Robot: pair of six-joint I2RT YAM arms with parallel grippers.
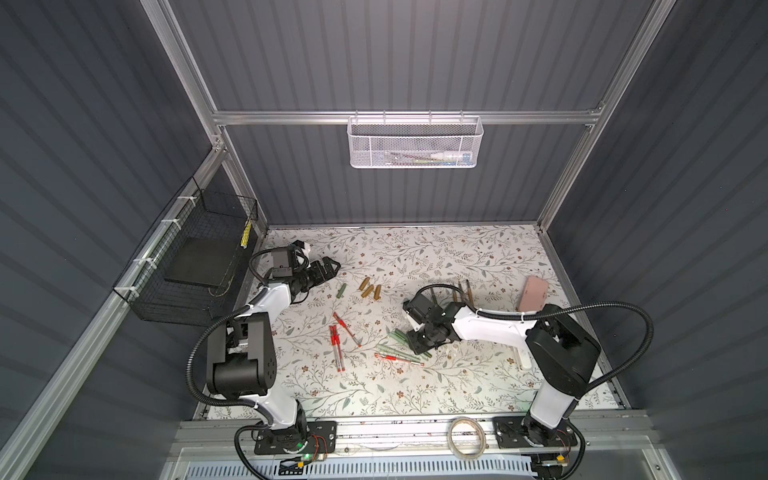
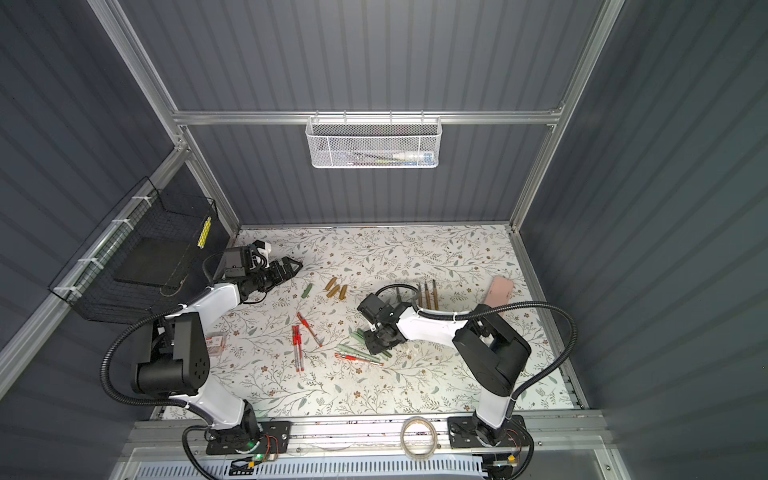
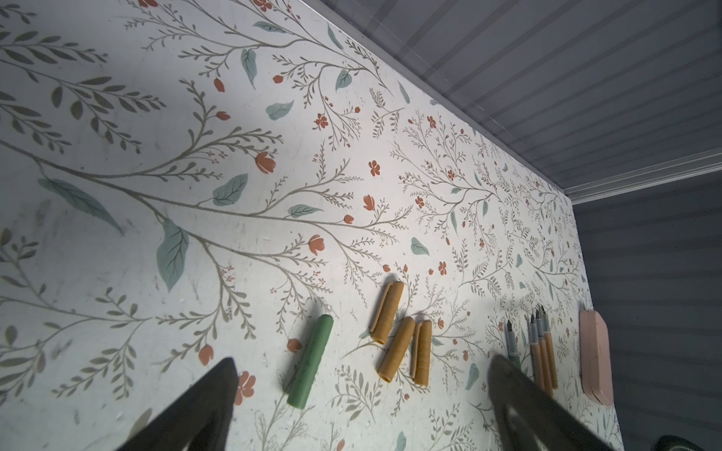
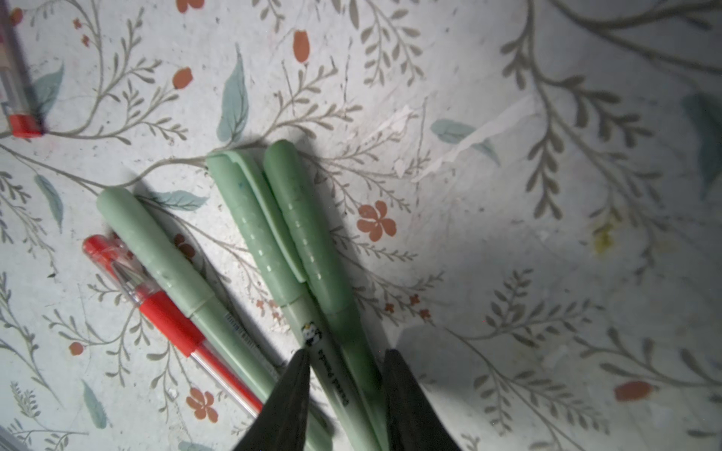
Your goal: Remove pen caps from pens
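In the right wrist view, two green capped pens lie side by side: a lighter one with a clip [image 4: 259, 225] and a darker one [image 4: 308, 218]. My right gripper is low over them, its fingers parted, one on each side of the pair. Whether they touch the pens is hard to tell. A pale green pen [image 4: 180, 278] and a red pen [image 4: 169, 319] lie to their left. My left gripper stands open and empty above the far left of the table. Loose caps lie near it: one green cap [image 3: 310, 360] and several brown caps [image 3: 396, 349].
Uncapped brown pens [image 2: 428, 296] lie behind the right arm. More red pens [image 1: 336, 348] rest left of centre. A pink case [image 1: 533, 293] is at the right, a black wire basket [image 1: 200, 256] on the left. The table's back stretch is clear.
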